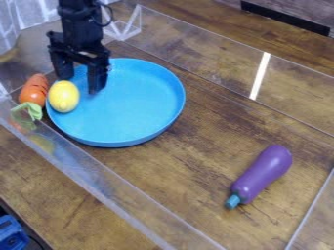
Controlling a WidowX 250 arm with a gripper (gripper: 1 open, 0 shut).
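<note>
My black gripper [78, 68] stands open over the left part of a blue plate [131, 111], just behind a yellow egg-shaped object [64, 96] that rests at the plate's left edge. An orange carrot [33, 91] with a pale green top lies left of the plate, beside the yellow object. A purple eggplant [261, 174] lies on the wooden surface at the lower right, apart from the plate.
Clear walls or strips surround the wooden work surface [196, 181]. A blue item [11, 234] shows at the bottom left corner. The middle and right of the wood are free apart from the eggplant.
</note>
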